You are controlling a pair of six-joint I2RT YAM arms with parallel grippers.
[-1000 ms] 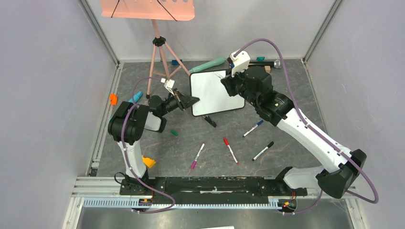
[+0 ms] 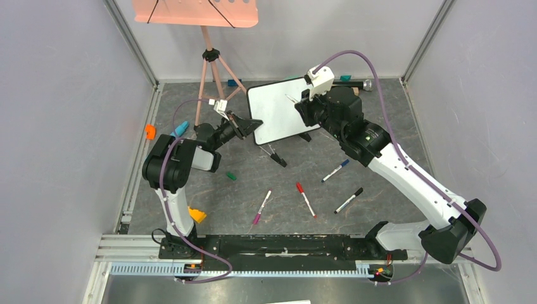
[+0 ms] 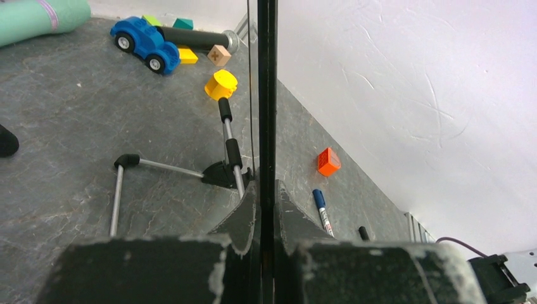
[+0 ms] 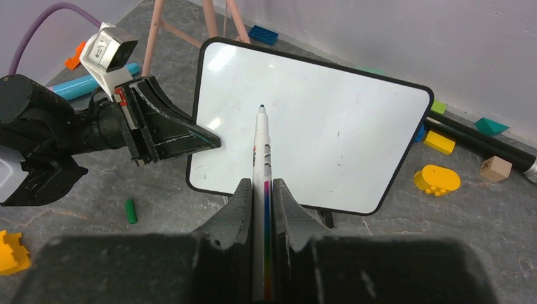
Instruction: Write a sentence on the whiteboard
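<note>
The whiteboard (image 4: 297, 139) has a black frame and a white face with only small specks on it; its tilt shows in the top view. At its left edge, my left gripper (image 2: 258, 123) is shut on the black frame (image 3: 268, 95), which appears edge-on in the left wrist view. My right gripper is shut on a white marker (image 4: 261, 149), uncapped, its dark tip pointing up and away. From this angle the tip overlaps the board's face, and whether it touches cannot be told. The board's stand legs (image 2: 276, 156) reach down to the floor.
Several markers lie in front: a red one (image 2: 306, 199), a purple one (image 2: 262, 207) and a black-capped one (image 2: 348, 200) among them. A pink tripod (image 2: 209, 69) stands behind the left arm. Toy blocks and a blue car (image 3: 145, 43) lie along the back.
The whiteboard has lifted and tilted, its upper edge rising over the green roll behind and its right side swinging up. My left gripper shifted slightly with it. My right arm barely moved.
</note>
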